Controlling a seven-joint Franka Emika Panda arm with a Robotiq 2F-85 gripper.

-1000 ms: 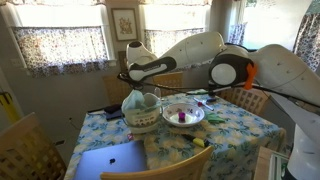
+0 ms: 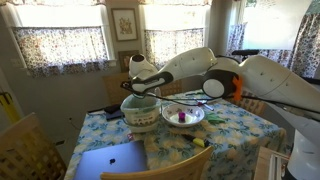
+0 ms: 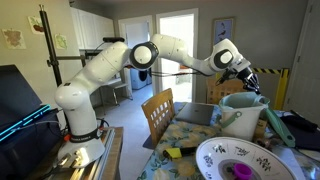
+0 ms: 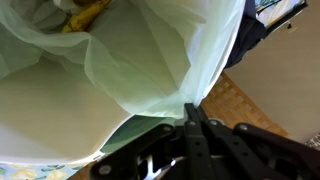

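A white bin (image 3: 238,124) stands on the table, lined with a pale green-white bag (image 3: 245,100). In the wrist view the bag (image 4: 150,75) spreads across the bin's mouth, and its edge runs to a point at my fingertips. My gripper is at the bin's rim, shut on that thin edge; how much plastic lies between the fingers is hidden. Inside the bin shows something yellow (image 4: 88,15). From the side, the gripper (image 3: 250,82) appears just above the bin's top.
Beside the bin is a white bowl (image 2: 199,120) with a purple item (image 3: 242,171) in it. A laptop (image 2: 110,160) lies at the table's near left corner. Chairs (image 3: 159,118) surround the table. A yellow-and-black tool (image 3: 180,152) lies on the flowered cloth.
My arm has lowered toward the bin and moved slightly right in the exterior view. The bag's raised top has come down and looks more spread over the bin.
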